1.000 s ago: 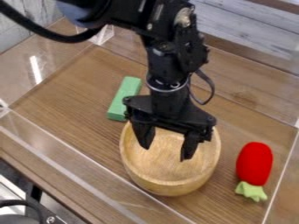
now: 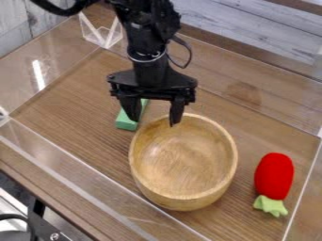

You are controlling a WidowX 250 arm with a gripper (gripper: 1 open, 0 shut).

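Note:
My black gripper [image 2: 147,115] hangs over the upper left part of a wooden bowl [image 2: 180,174], open, its two fingers pointing down. Just left of it a green block [image 2: 128,119] lies on the table, partly hidden by the gripper. The bowl looks empty where it shows. A red object with a light green base [image 2: 273,178], like a toy vegetable, lies to the right of the bowl.
The wooden table [image 2: 56,122] is clear at the left and at the back right. A clear acrylic piece [image 2: 101,28] stands at the far left back. Cables show at the lower left edge.
My gripper has moved up and back to the left, from over the middle of the bowl to beside the green block, which is now partly covered.

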